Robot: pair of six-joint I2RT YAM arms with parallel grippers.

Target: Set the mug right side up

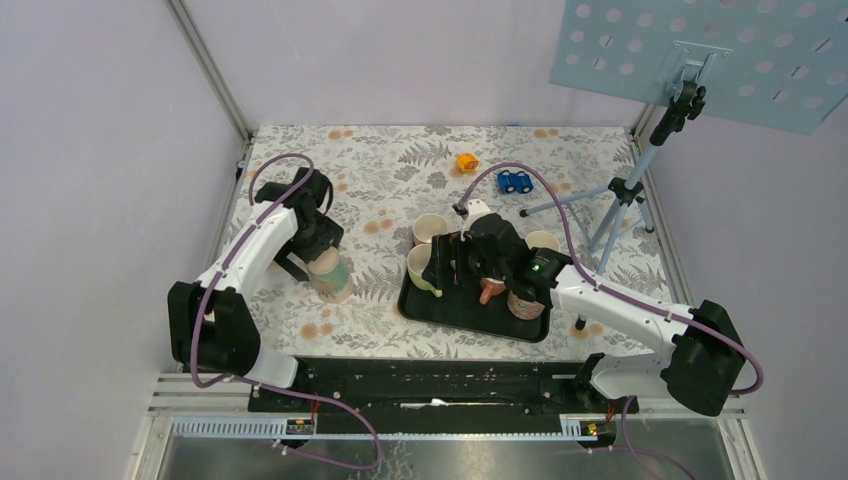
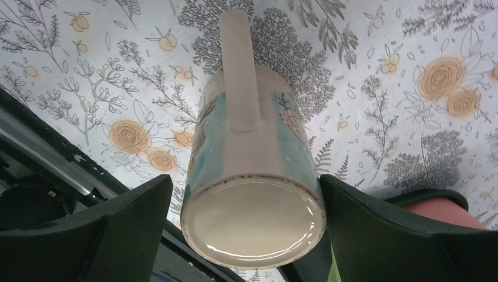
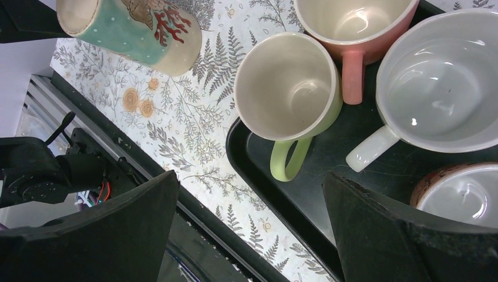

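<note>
A teal and cream mug (image 1: 331, 276) with a coral pattern stands upside down on the cloth at the left, left of the tray, also seen at the top of the right wrist view (image 3: 129, 32). In the left wrist view its base faces me and its handle (image 2: 239, 70) points up. My left gripper is open, its fingers on either side of the mug's base end. My right gripper is open above the tray's mugs, nothing between its fingers.
A black tray (image 1: 440, 318) holds several mugs. A small yellow object (image 1: 466, 162) and a blue toy car (image 1: 514, 182) lie at the back. A tripod with a perforated board (image 1: 700, 60) stands at the right. The back left of the table is clear.
</note>
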